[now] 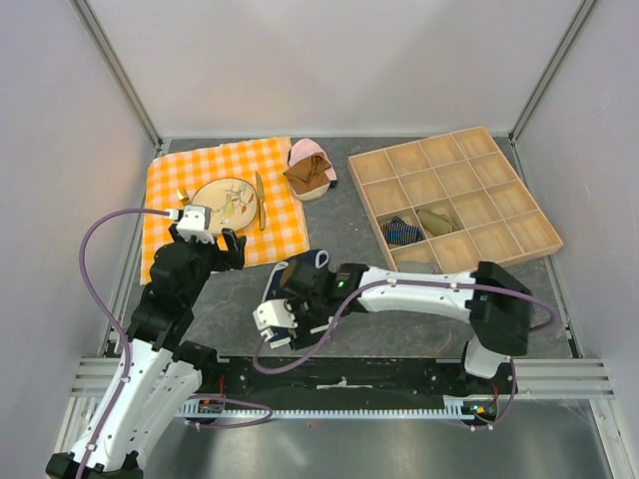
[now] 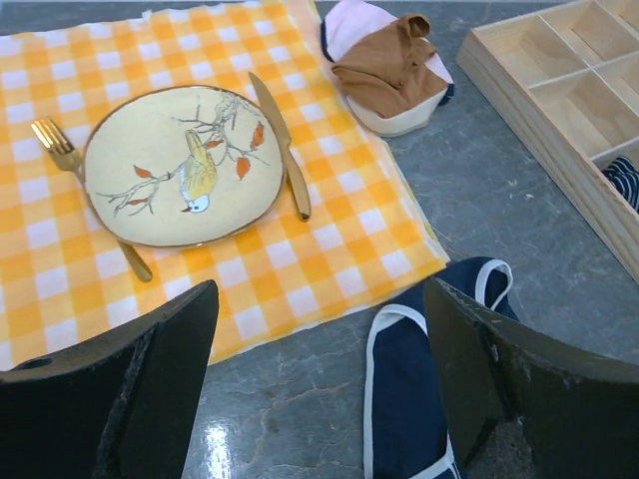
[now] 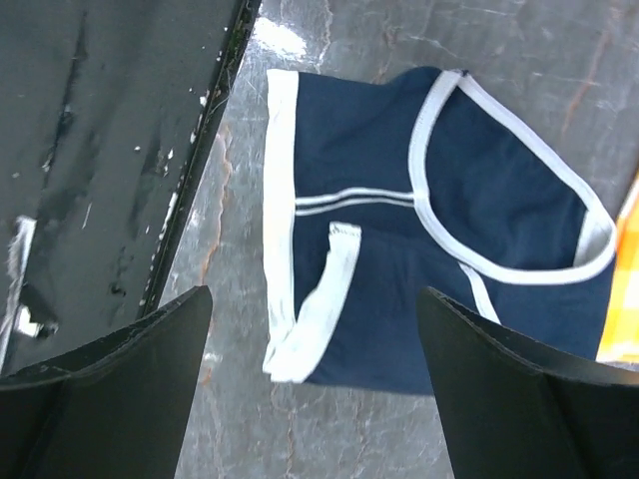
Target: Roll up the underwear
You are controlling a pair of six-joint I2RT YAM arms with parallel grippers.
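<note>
The navy underwear with white bands [image 3: 369, 299] lies spread on the grey floor, one part folded over; in the top view the right arm largely hides it [image 1: 274, 285]. My right gripper is over it, fingers spread apart, nothing seen held. My left gripper stands open above the checkered cloth and the floor at the left, with the underwear below and to its right.
An orange checkered cloth [image 2: 349, 259] holds a plate [image 2: 150, 170], fork and knife. A small bin [image 2: 389, 120] with brown and pink garments stands behind. A wooden compartment box [image 1: 479, 195] with a few garments stands right. Dark black edge at front.
</note>
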